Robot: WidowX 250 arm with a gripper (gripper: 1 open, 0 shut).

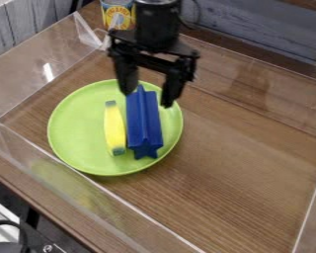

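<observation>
My black gripper [149, 84] hangs open over the upper part of a green plate [82, 143], its dark fingers on either side of the top end of a long blue object [143, 130]. Whether they touch it I cannot tell. A yellow banana-like object [116, 126] lies on the plate left of the blue one. The gripper partly hides the plate's upper rim.
A can [116, 15] stands at the back, partly behind the arm. The wooden surface [247, 148] to the right is clear. Tray walls edge the left side, and a dark cable lies at the lower left.
</observation>
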